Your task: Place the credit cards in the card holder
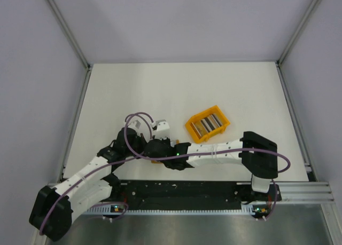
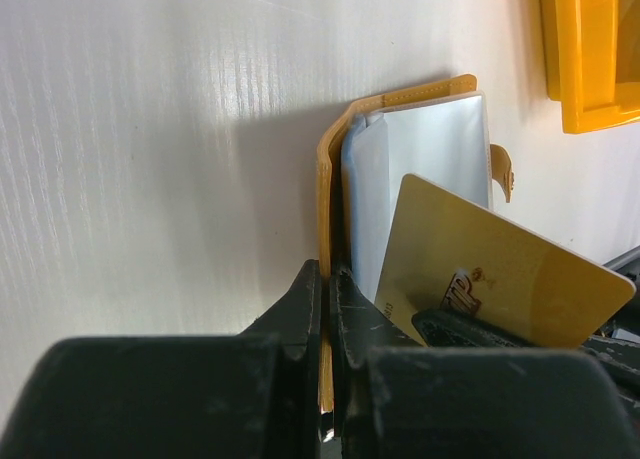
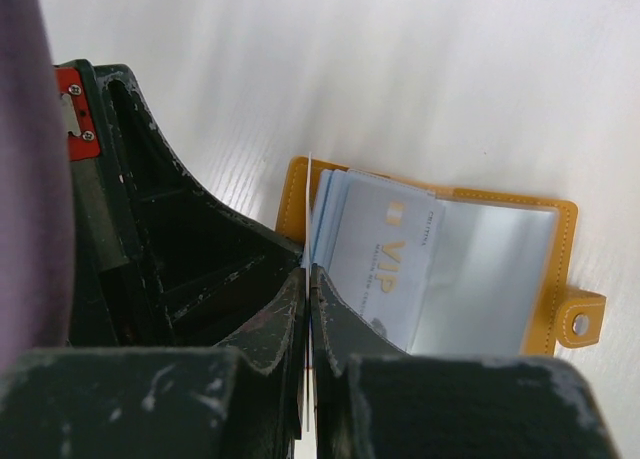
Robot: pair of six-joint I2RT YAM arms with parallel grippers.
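The tan card holder (image 3: 566,231) lies open on the table, showing a grey VIP card (image 3: 385,249) in its clear sleeves. In the left wrist view, my left gripper is shut on the holder's tan edge. A gold card (image 2: 500,264) stands tilted over the sleeves there. My right gripper is shut on this card, which appears edge-on as a thin pale line in the right wrist view. Its far end is close to the sleeves near the holder's left side; whether it has entered one I cannot tell. From above, the arms hide most of the holder.
A yellow tray (image 1: 218,111) with several cards in its slots stands right of and behind the holder. Both grippers are close together, the black left finger (image 3: 200,249) right beside the right one. Behind them the white table (image 1: 149,87) is clear.
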